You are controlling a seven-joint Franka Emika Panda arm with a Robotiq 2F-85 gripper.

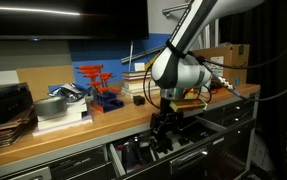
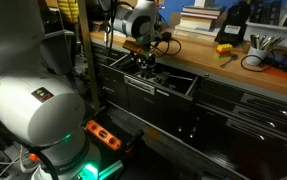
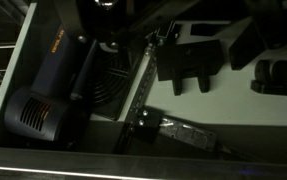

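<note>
An open drawer (image 1: 195, 146) sits below the counter, with dark tools in it. My gripper (image 1: 164, 130) hangs low over it in the first exterior view, pointing down, fingers open and nothing seen between them. In the second exterior view the arm's end is also above the drawer (image 2: 175, 91). Inside the drawer, the wrist view shows a dark blower-like tool (image 3: 49, 98) on the left, a black grille (image 3: 109, 82) beside it, and a black pronged block (image 3: 189, 62) on a pale surface. A metallic, clear-looking piece (image 3: 186, 132) lies near the front wall. The picture is dim.
The wooden counter (image 1: 117, 118) carries a roll of duct tape, red and blue racks (image 1: 105, 100) and stacked books (image 1: 135, 80). The drawer's front wall (image 3: 133, 163) crosses the bottom of the wrist view. Open floor (image 2: 173, 150) lies before the cabinets.
</note>
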